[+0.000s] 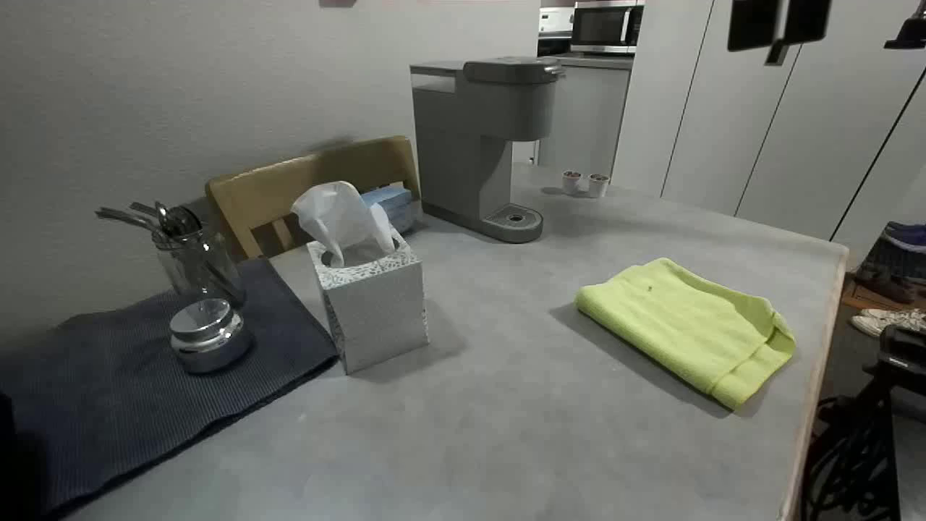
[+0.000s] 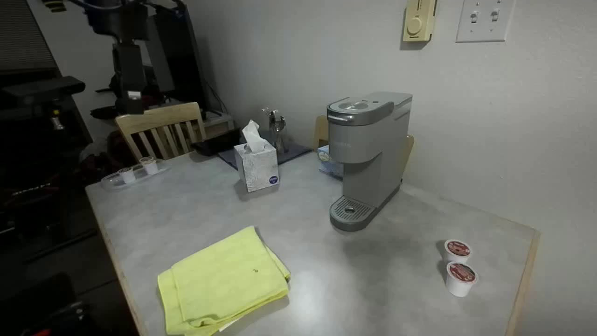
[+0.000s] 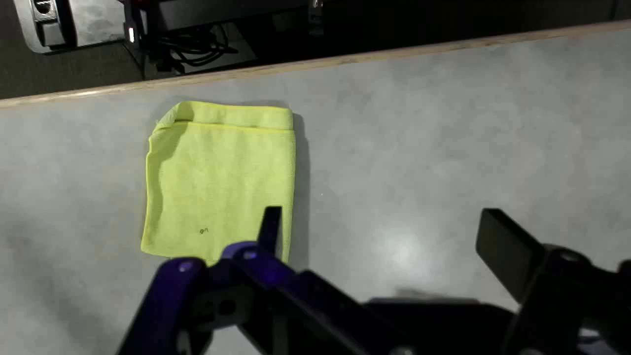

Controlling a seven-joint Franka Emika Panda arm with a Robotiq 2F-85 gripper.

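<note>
My gripper stands open high above the table, its two fingers wide apart and only bare tabletop between them in the wrist view. The folded yellow-green cloth lies flat on the table below, overlapped at its lower right corner by one finger in that view. In exterior view 1 the same cloth is near the table's right edge, while part of the gripper shows at the top edge. A dark part of the arm hangs at upper left in exterior view 2.
A grey coffee machine stands by the wall, with two pods to its right. A tissue box, a dark mat with a glass jar and a silver-lidded jar occupy one side. The table's centre is clear.
</note>
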